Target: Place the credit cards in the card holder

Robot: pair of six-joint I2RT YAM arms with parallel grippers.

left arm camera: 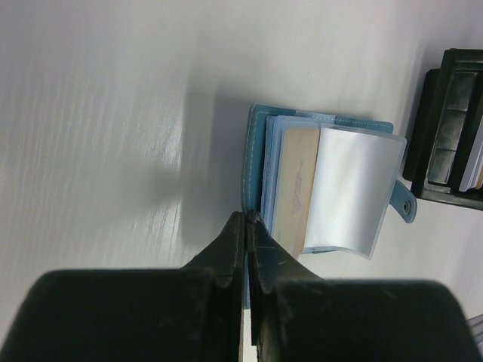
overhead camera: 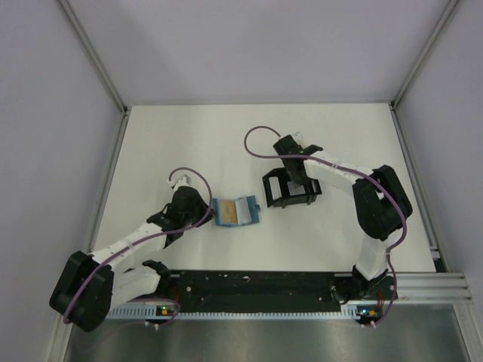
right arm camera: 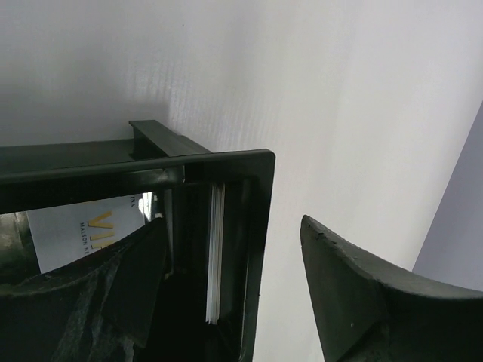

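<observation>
The open blue card holder (left arm camera: 255, 151) lies on the table with cream and clear sleeves (overhead camera: 242, 211). My left gripper is shut at its left edge. The black box (overhead camera: 275, 202) holds pale cards; in the right wrist view a printed white card (right arm camera: 75, 230) lies inside, and a thin upright stack of cards (right arm camera: 215, 249) stands by the end wall. My right gripper is part open over that end, its fingers either side of the stack and wall, not closed on them.
White table (overhead camera: 181, 132) is clear behind and in front of both objects. Pale side walls and metal rails border it.
</observation>
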